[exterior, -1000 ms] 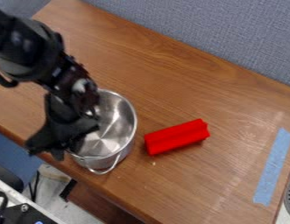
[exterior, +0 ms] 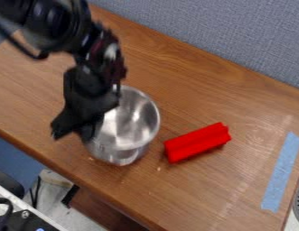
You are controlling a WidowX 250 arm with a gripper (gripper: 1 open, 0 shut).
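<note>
A steel pot [exterior: 130, 135] sits near the front left edge of the wooden table, tilted or seen at an angle, its inside facing up. The black gripper [exterior: 81, 126] reaches down over the pot's left part and covers that side of its rim; its fingertips are blurred and partly lost against the pot. A red block [exterior: 198, 143] lies to the right of the pot.
A strip of blue tape [exterior: 281, 171] runs along the table's right side. A grey round object [exterior: 296, 207] shows at the lower right corner. The back of the table [exterior: 200, 81] is clear.
The arm has shifted right and the pot has moved right and back, away from the front edge. The red block also appears slightly farther right than a second ago.
</note>
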